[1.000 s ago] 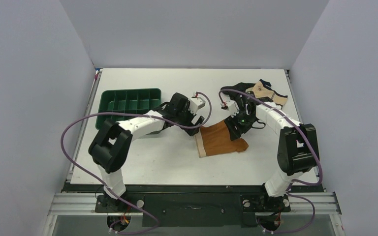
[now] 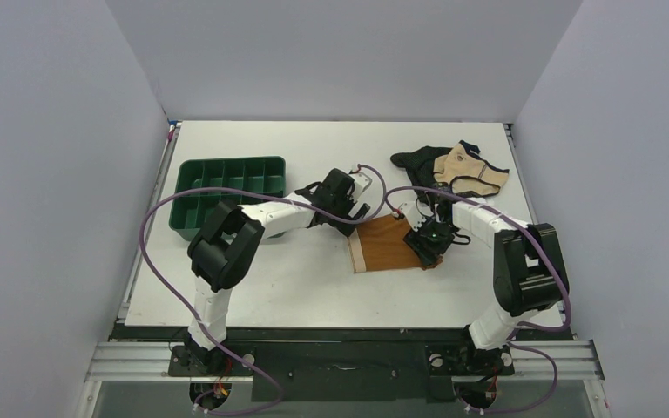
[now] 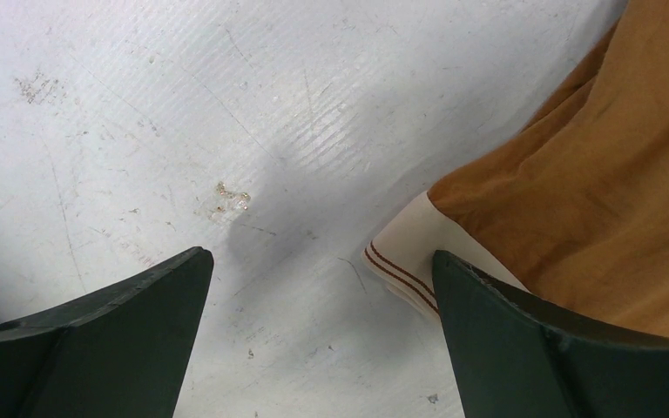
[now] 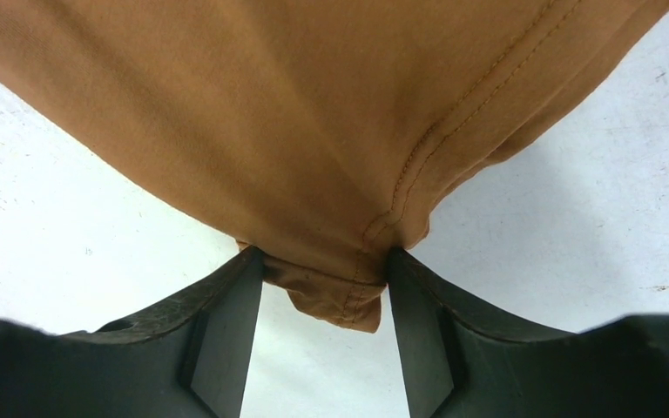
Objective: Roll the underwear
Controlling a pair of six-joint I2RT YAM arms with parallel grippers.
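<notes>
The brown underwear [image 2: 389, 244] lies flat on the white table, its pale waistband [image 2: 358, 252] on the left side. My left gripper [image 2: 353, 228] is open at the waistband's upper corner. In the left wrist view, that corner [image 3: 405, 246], edged with thin dark stripes, shows between the parted fingers, close to the right finger [image 3: 510, 348]. At the opposite, lower right end stands my right gripper, open. A narrow bunched end of the brown cloth [image 4: 335, 296] lies between its fingers, both close to the fabric.
A green divided tray [image 2: 189, 180] stands at the left, partly behind the left arm. Black and tan garments [image 2: 475, 170] are heaped at the back right, near the right arm. The table's front [image 2: 314, 300] is bare.
Both grippers have come lower over the cloth, the right one shifting toward the front and the left slightly rightward. The underwear's right end has shifted a little and lies partly covered by the right gripper.
</notes>
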